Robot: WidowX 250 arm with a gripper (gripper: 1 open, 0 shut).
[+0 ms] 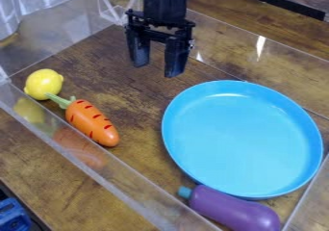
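The black gripper (157,60) hangs at the top centre over the dark wooden floor of the clear-walled tray, its two fingers apart and nothing between them. A blue round plate (240,137) lies at the right. An orange toy carrot (92,121) with a green top lies at the left, and a yellow lemon-like toy (44,84) is beside its stem. A purple toy eggplant (237,209) lies at the bottom right, below the plate.
Clear plastic walls (141,199) border the wooden surface. The middle and back of the surface, around and under the gripper, are free of objects.
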